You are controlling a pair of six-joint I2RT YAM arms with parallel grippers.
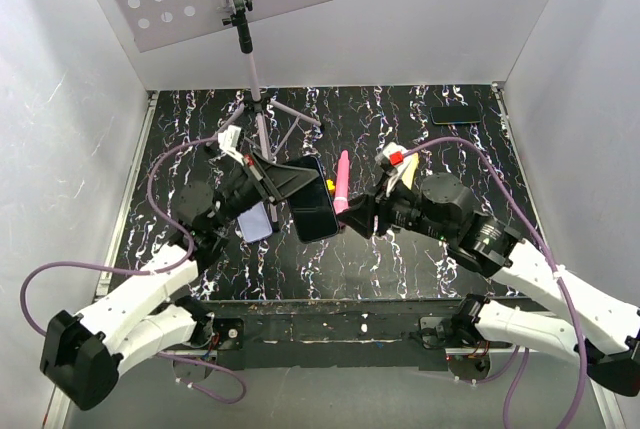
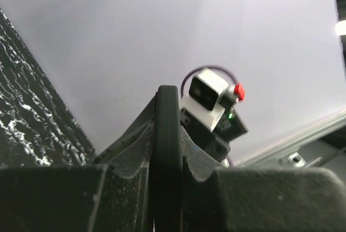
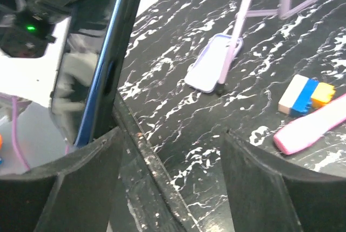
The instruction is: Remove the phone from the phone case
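A dark phone (image 1: 313, 204) hangs tilted above the table, its black face upward in the top view. My left gripper (image 1: 285, 179) is shut on its left side; in the left wrist view the dark edge (image 2: 166, 151) stands clamped between the fingers. At its right stands my right gripper (image 1: 357, 217), apart from it. In the right wrist view those fingers (image 3: 259, 183) are spread with nothing between them, and the phone's glossy face and blue-lit edge (image 3: 100, 75) show at upper left. Whether a case still encloses the phone I cannot tell.
A lilac, phone-shaped piece with a rim (image 3: 213, 63) lies on the table by a stand's leg. To the right of the held phone are a pink stick (image 1: 342, 179) and small coloured blocks (image 3: 307, 95). Another black phone (image 1: 455, 115) lies at the back right. The front right table is clear.
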